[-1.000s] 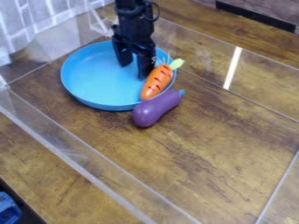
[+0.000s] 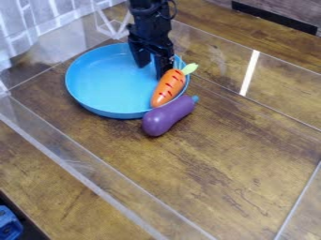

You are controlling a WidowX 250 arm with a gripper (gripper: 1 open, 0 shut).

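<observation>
A blue plate [image 2: 100, 84] rests on the wooden table. An orange toy carrot [image 2: 168, 87] with green leaves lies on its right side, and a purple toy eggplant [image 2: 166, 117] lies at the plate's front right edge. My dark gripper [image 2: 153, 58] is over the back right of the plate, just behind the carrot. Its fingertips are dark and hard to make out; I see nothing clearly held.
Bare table [image 2: 238, 150] stretches to the right and front. A clear wall or barrier runs along the left, and a small blue object [image 2: 6, 225] sits at the lower left edge.
My gripper has risen slightly over the back of the plate. The plate, carrot and eggplant look unmoved.
</observation>
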